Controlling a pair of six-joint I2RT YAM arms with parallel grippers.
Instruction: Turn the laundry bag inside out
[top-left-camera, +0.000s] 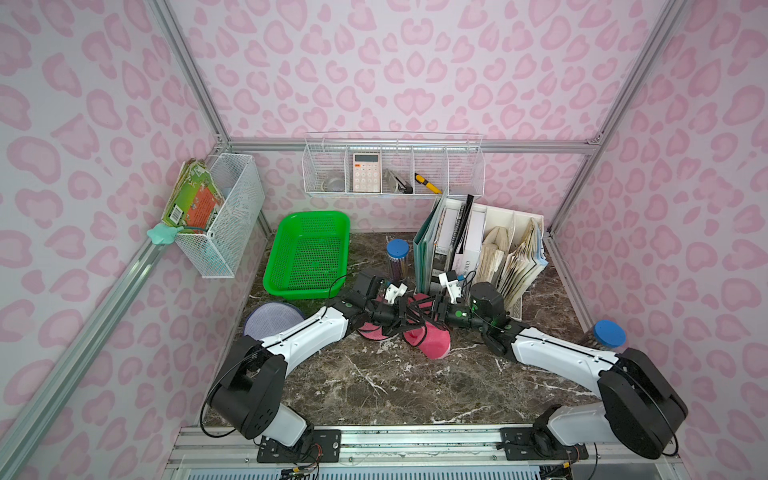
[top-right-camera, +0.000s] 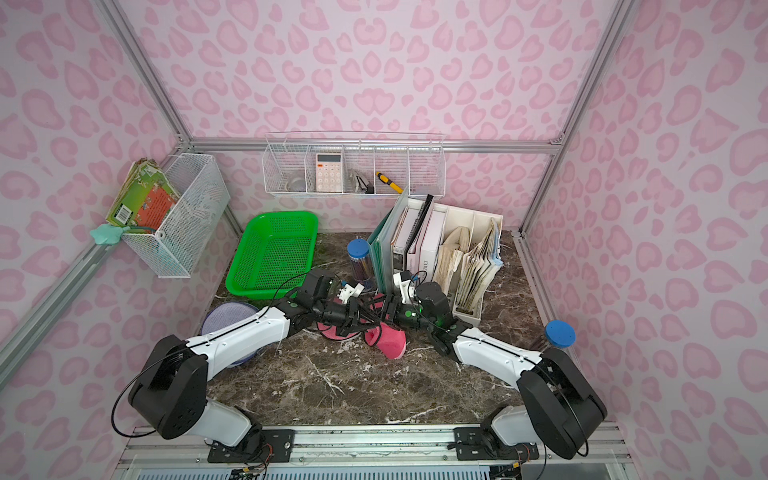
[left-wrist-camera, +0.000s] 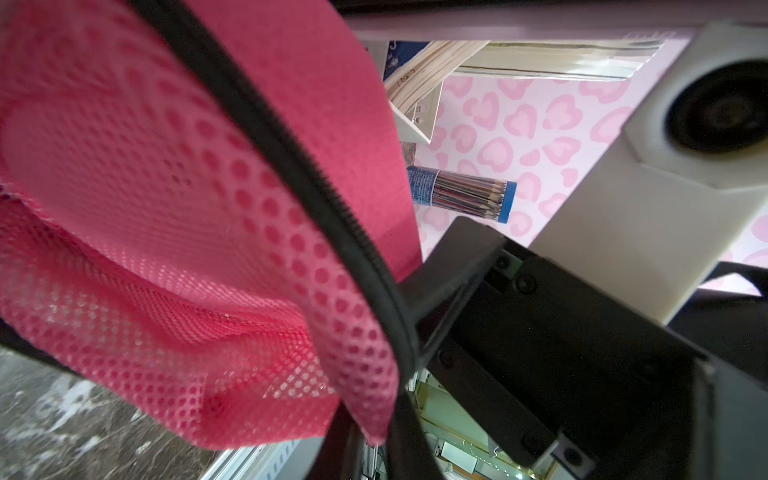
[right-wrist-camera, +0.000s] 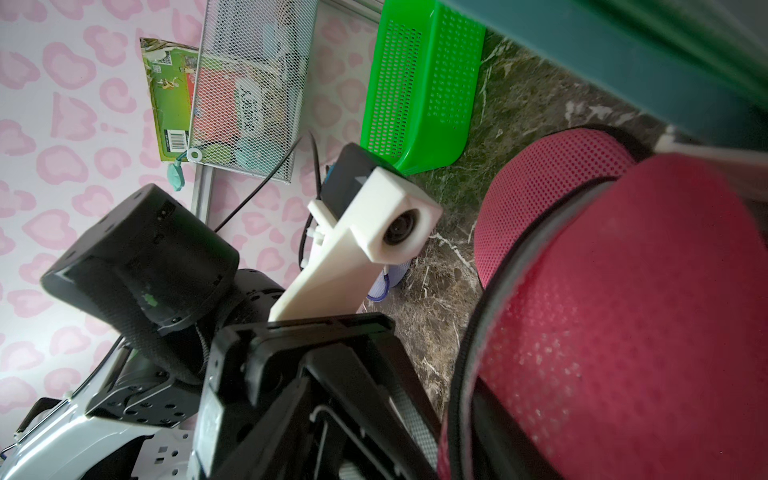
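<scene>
The pink mesh laundry bag is bunched beneath and between my two grippers, its dark zipped rim standing up. In the left wrist view a fold of mesh runs down between the blurred fingers of my left gripper, which is shut on it. My right gripper is open at the rim, close against the left one; one of its fingers touches the zipped edge. In the right wrist view, the bag's red-pink side fills the right. The grippers hide much of the bag in both top views.
A green basket stands at back left, with a lavender round item in front of it. Behind the grippers are a blue-lidded jar and a file box. The front counter is clear.
</scene>
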